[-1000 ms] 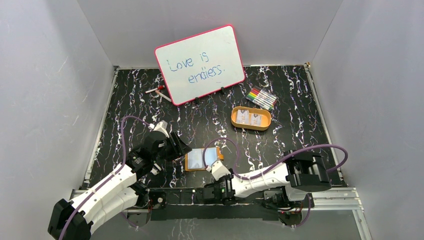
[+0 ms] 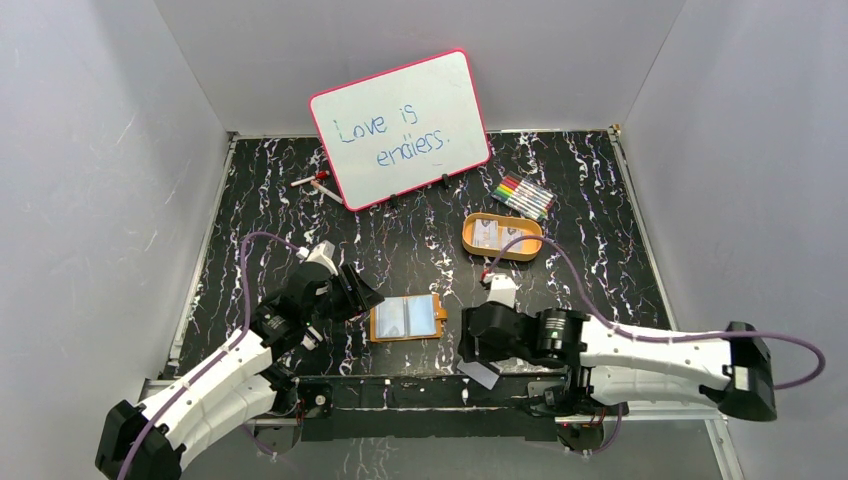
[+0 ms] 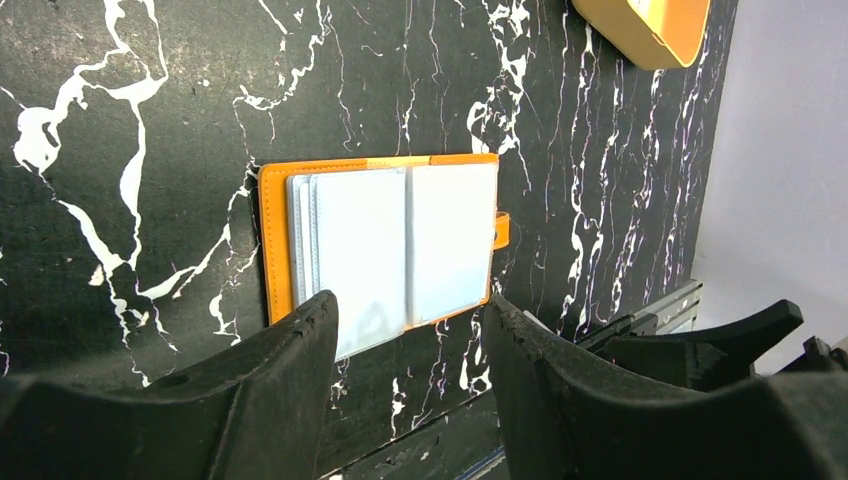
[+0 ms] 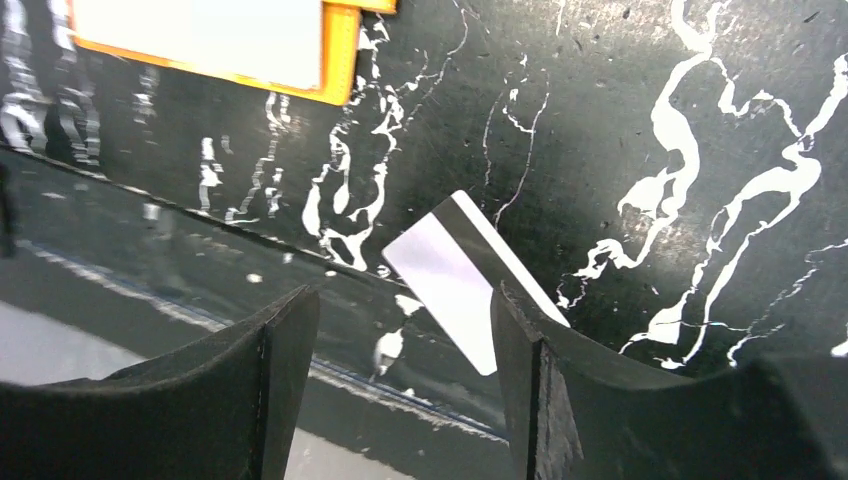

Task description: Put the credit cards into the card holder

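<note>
The card holder (image 2: pixel 408 317) lies spread on the table, an orange cover with clear sleeves; the left wrist view shows its pages (image 3: pixel 360 250) up close. Over its left side hovers my left gripper, open and empty. A pale card (image 4: pixel 450 280) with a dark stripe rests on the table near the front edge, right of the holder. Above that card, my right gripper is open, the card lying below its fingers and not held. In the orange tray (image 2: pixel 502 254) are two more cards (image 2: pixel 485 233), side by side.
A whiteboard (image 2: pixel 400 130) stands at the back, with loose markers (image 2: pixel 320 180) at its left and a pack of coloured markers (image 2: pixel 523 196) at its right. Bare table lies between the holder and the tray. The front edge (image 2: pixel 430 380) is close to the loose card.
My right arm has swung to the right and away from the front edge, uncovering part of the loose card and the holder's right side. The left arm is still.
</note>
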